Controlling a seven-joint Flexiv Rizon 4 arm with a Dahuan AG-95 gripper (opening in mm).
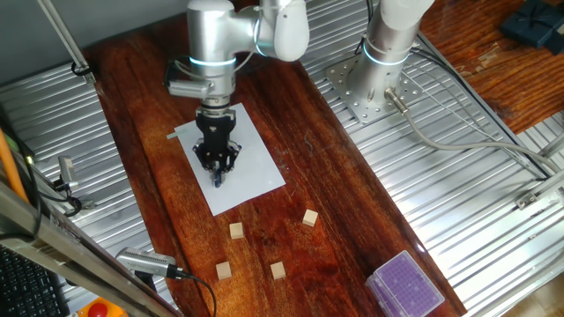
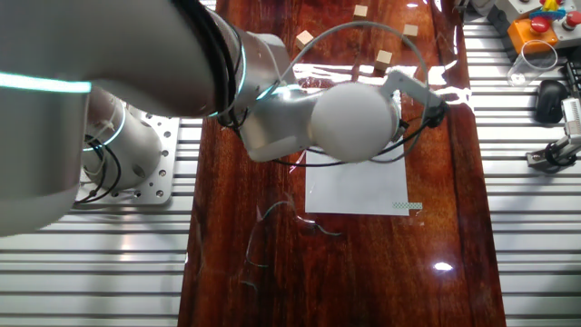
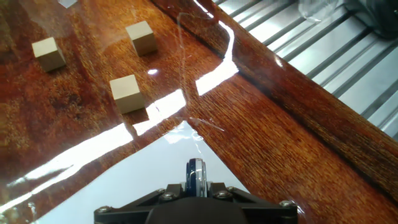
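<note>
A slim dark blue object, probably a pen (image 3: 196, 173), stands between the fingers of my gripper, which is shut on it. In exterior view 1 the gripper (image 1: 218, 165) points down over the white sheet of paper (image 1: 252, 167). The pen's lower end (image 1: 218, 180) shows just below the fingers; whether it touches the sheet cannot be told. No marks are visible on the bare paper. In exterior view 2 the arm covers the gripper and part of the paper (image 2: 354, 191).
Several wooden cubes lie off the paper, the nearest cube (image 1: 236, 231) close to its front corner. A purple-lidded box (image 1: 409, 283) occupies the table's front right. A camera on a cable (image 1: 146, 261) sits at the left edge. Behind the paper the wooden table (image 1: 141, 66) is bare.
</note>
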